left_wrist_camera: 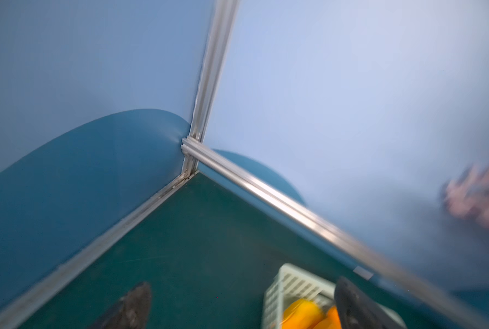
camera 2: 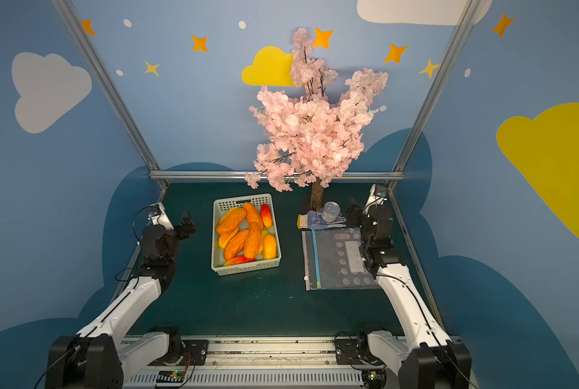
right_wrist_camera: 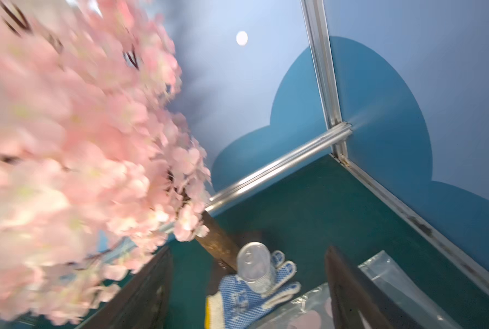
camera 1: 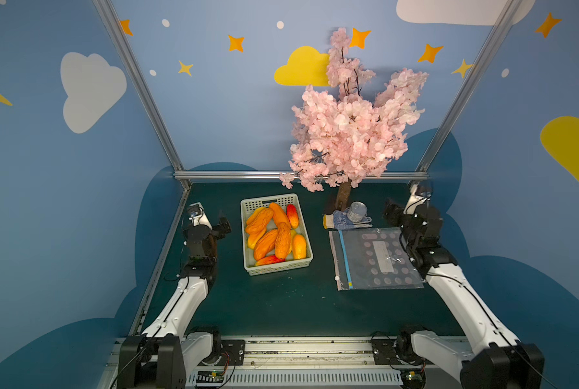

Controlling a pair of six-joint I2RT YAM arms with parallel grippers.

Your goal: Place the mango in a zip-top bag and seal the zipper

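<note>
A pale crate (camera 1: 246,262) holds several mangoes and mango-like fruit (camera 1: 299,245), orange, yellow and red, at centre-left of the table. Right of it a clear zip top bag (camera 1: 360,272) with a blue zipper strip (camera 1: 345,259) lies flat. My left gripper hangs open at the table's left, left of the crate, nothing between its fingers. My right gripper is open above the bag's back right area, nothing held; the glove and can show beyond it.
A pink blossom tree (camera 1: 354,129) stands at the back, with a blue-white glove (camera 1: 341,221) and a clear can (camera 1: 357,211) at its foot. The front of the table is clear. Walls enclose the sides and back.
</note>
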